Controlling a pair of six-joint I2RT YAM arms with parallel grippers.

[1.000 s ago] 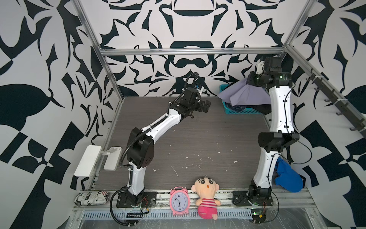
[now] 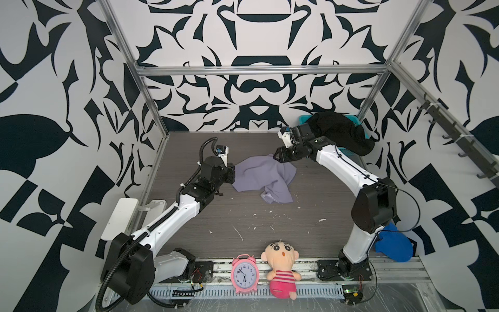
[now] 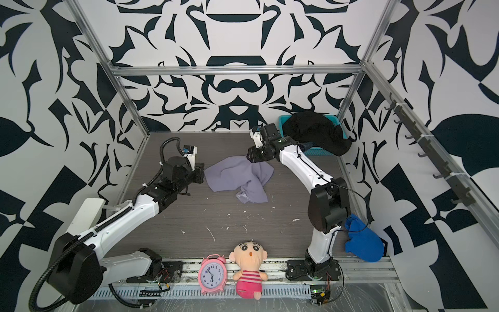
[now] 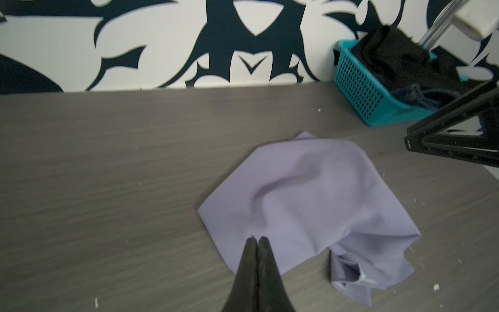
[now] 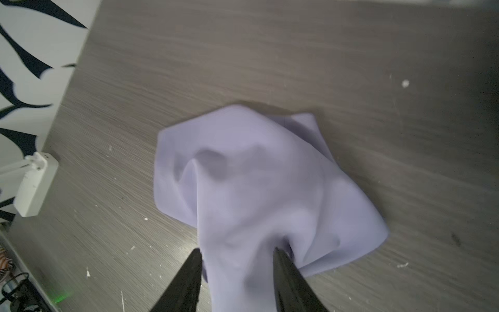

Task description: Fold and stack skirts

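A crumpled lavender skirt [image 2: 262,174] lies loosely spread, with folds, on the middle of the dark wooden table [image 2: 249,223]. My left gripper hovers at the skirt's left side, its fingers shut with nothing visible between them. My right gripper is above the skirt's back right part, fingers apart, with the cloth seen below them; the left wrist view shows it raised over the table. Dark garments [image 4: 395,57] fill the teal basket [image 4: 366,88] at the back right.
A pink alarm clock [image 2: 244,273] and a doll [image 2: 280,275] stand along the front rail. A blue cloth [image 2: 395,244] lies at the front right. The table's front and left parts are mostly clear.
The skirt has come from over the basket, held by my right gripper, down onto the table's middle and been let go. Both arms have moved left and toward the front.
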